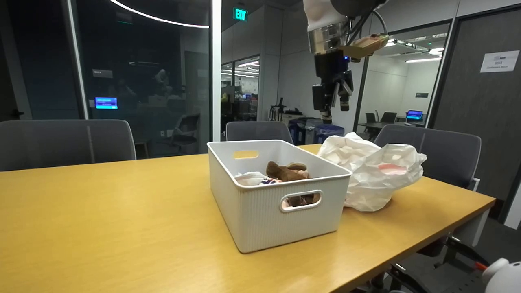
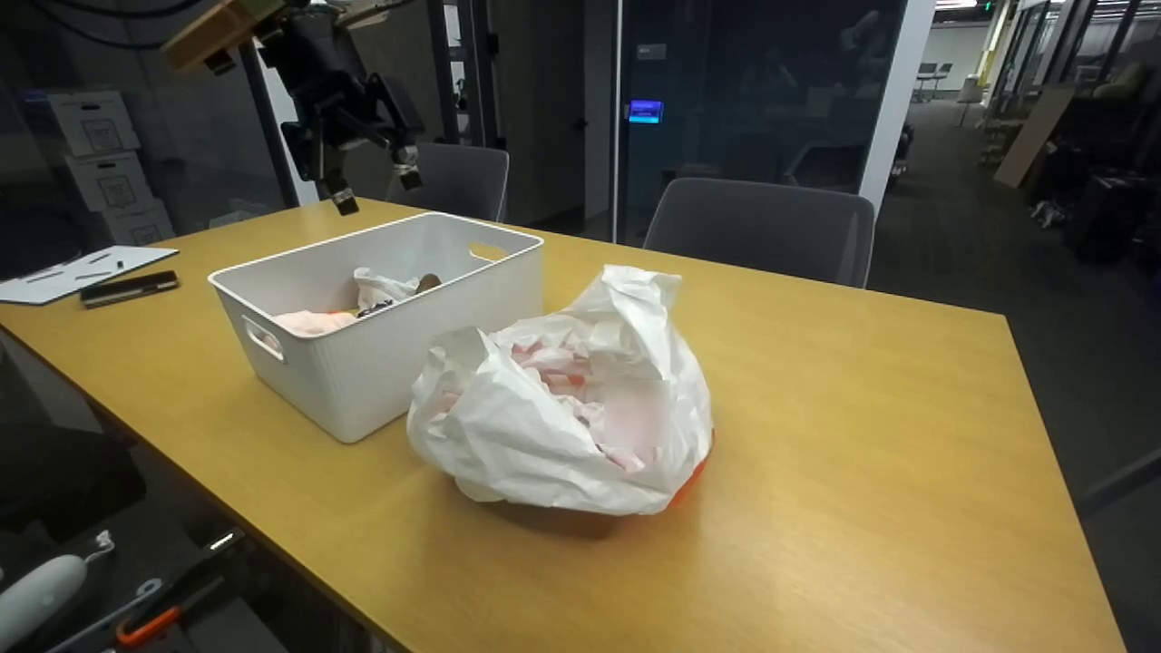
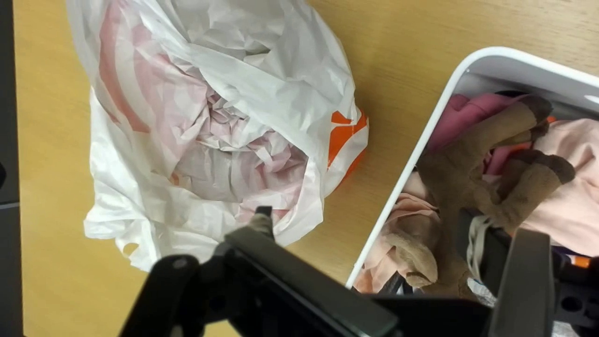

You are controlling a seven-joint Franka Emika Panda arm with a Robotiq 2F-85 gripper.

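My gripper (image 1: 336,112) hangs well above the table, its fingers apart and nothing between them. A white bin (image 1: 288,215) stands on the table, holding soft things. Among these are a brown plush toy (image 3: 455,185) with long limbs, pale pink cloth (image 3: 567,174) and a darker pink piece (image 3: 469,115). Beside the bin sits a crumpled white plastic bag (image 2: 522,457) with orange print, its mouth open upward; only creased plastic shows inside. In the wrist view the fingertips are spread, one over the bag's edge and the other over the bin.
On the table's far side from the bag, past the bin, lie a white board (image 2: 92,272) and a dark case (image 2: 129,288). Wide bare table (image 1: 122,219) stretches to one side of the bin. Chairs (image 2: 762,229) stand along the edge.
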